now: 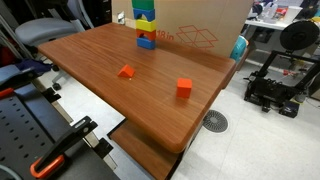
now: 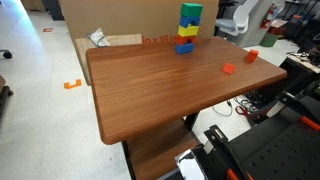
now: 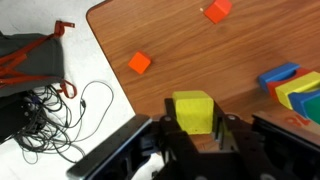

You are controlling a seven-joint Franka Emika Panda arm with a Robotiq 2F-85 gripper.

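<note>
In the wrist view a yellow block [image 3: 193,108] sits between the fingers of my gripper, which is shut on it and held above the table. Neither exterior view shows the gripper now. A stack of coloured blocks stands at the table's back: a green block [image 2: 191,10] on top, then a blue block [image 2: 189,21] and a yellow block [image 2: 187,31], with red and blue lower down. Two small orange-red blocks lie apart on the wood, one block [image 1: 126,72] nearer the stack's side, the other block [image 1: 184,88] towards the rounded end.
The wooden table [image 2: 135,95] has wide bare room to one side of the stack. A cardboard panel [image 1: 210,25] rises behind it. Loose cables [image 3: 65,130] and a dark bag [image 3: 30,65] lie beyond the table edge.
</note>
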